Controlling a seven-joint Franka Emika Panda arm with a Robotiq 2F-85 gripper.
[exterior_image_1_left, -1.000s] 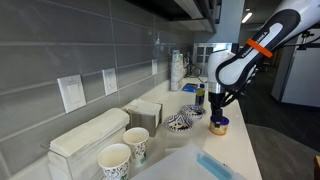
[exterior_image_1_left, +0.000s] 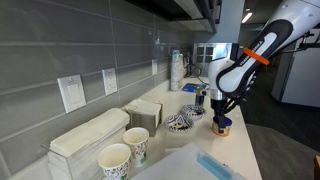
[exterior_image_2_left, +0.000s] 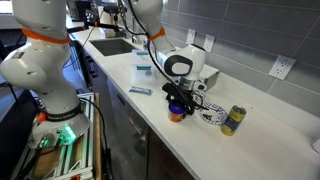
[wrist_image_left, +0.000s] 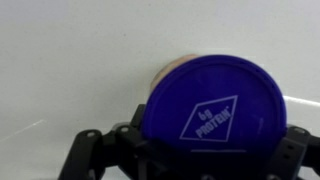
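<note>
A small jar (exterior_image_1_left: 221, 128) with a dark blue lid and an orange-brown body stands upright on the white counter. My gripper (exterior_image_1_left: 223, 116) is down at its top, and exterior view 2 shows the same jar (exterior_image_2_left: 176, 114) right below the arm. In the wrist view the blue lid (wrist_image_left: 215, 105), marked "6g protein", fills the space between the dark fingers, which sit close to its sides. Whether they press on it I cannot tell. The lid hides most of the jar's body from above.
Patterned bowls or plates (exterior_image_1_left: 180, 122) lie beside the jar, toward the wall. A yellow and dark can (exterior_image_2_left: 233, 121) stands beyond them. Two patterned paper cups (exterior_image_1_left: 114, 161) and a translucent bin (exterior_image_1_left: 190, 162) occupy the near end. The counter's front stretch is bare.
The arm has come slightly lower and closer to the jar's lid. The jar appears shifted a very little to the right in exterior view 1; the other objects have stayed in place.
</note>
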